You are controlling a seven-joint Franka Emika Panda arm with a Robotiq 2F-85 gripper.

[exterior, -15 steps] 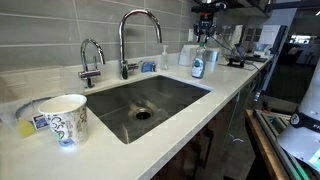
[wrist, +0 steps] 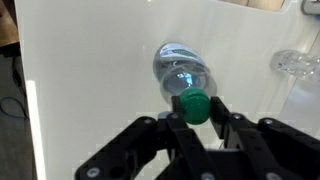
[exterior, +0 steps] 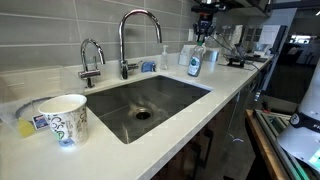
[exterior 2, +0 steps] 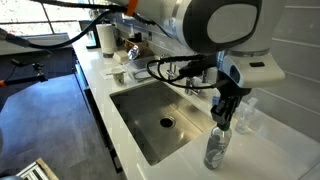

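A clear bottle with a label (exterior 2: 215,148) is at the counter to the right of the sink in exterior view 2. Its green cap (wrist: 195,105) faces the camera in the wrist view, right at my fingertips. My gripper (exterior 2: 226,113) points down over the bottle's top and is shut on it at the cap. The same bottle (exterior: 195,63) appears small at the far end of the counter in exterior view 1. Whether its base touches the counter cannot be told.
A steel sink (exterior: 145,110) with a tall faucet (exterior: 124,45) lies along the counter. A clear soap dispenser (exterior 2: 246,115) stands close to the bottle. A patterned white cup (exterior: 66,121) is at the near end, far from the gripper.
The bottle's lower part looks shifted very slightly to the left in exterior view 1. The gripper stays over its top; all else looks the same.
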